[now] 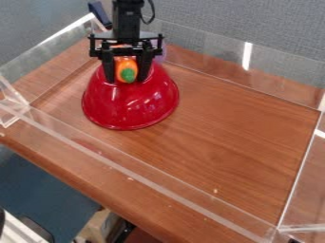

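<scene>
My black gripper [127, 59] reaches down from the top of the view over a red bowl-like object [133, 107] on the wooden table. An orange carrot-like object with a green end [125, 70] sits between the fingers, in front of the red object's upper part. Whether the fingers are closed on it is hard to tell. A small purple shape shows partly behind the gripper, mostly hidden.
Clear plastic walls ring the wooden tabletop [229, 142]. The table's middle and right side are empty. Below the near left edge are a dark floor and some beige and white objects.
</scene>
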